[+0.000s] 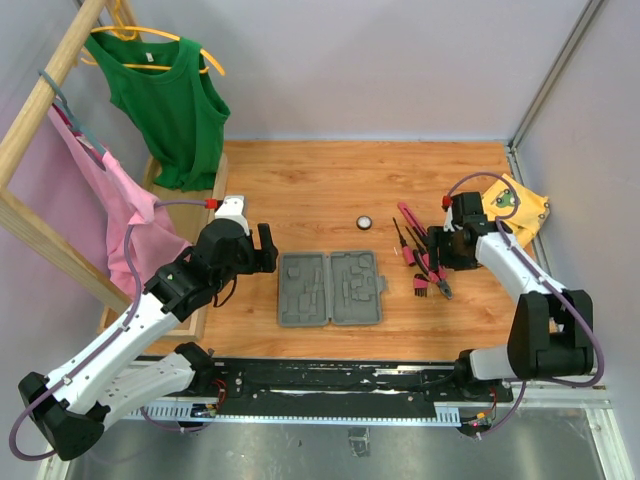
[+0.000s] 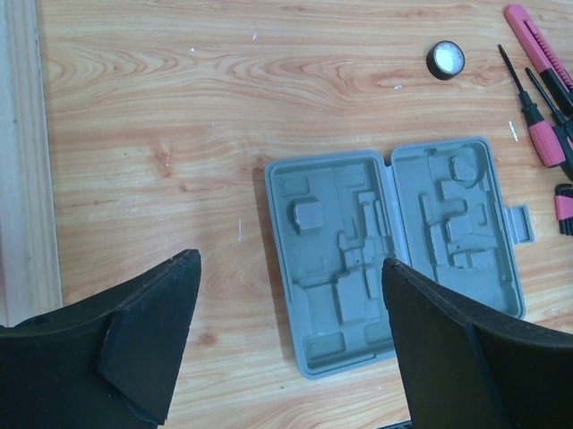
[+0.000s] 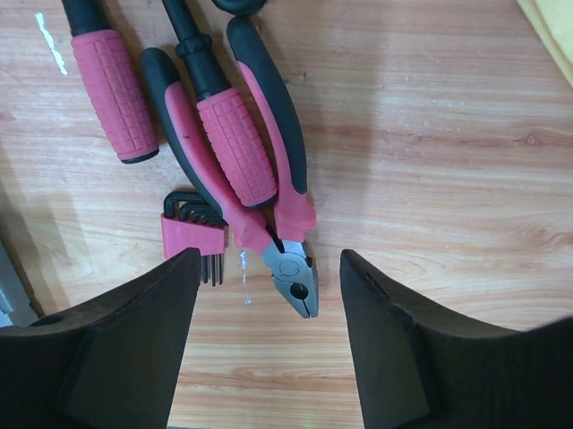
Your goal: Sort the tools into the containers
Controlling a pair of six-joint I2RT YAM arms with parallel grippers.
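A grey open tool case lies mid-table. My left gripper hangs beside it, open and empty, with the case below it in the left wrist view. Right of the case lie pink-and-black tools: pliers, screwdrivers, a hex key set and a utility knife. My right gripper stands open above the pliers, nothing held. A small round tape roll lies behind the case.
A yellow cloth lies at the right edge. A wooden rack with hanging green and pink garments fills the left. The back middle of the table is otherwise clear.
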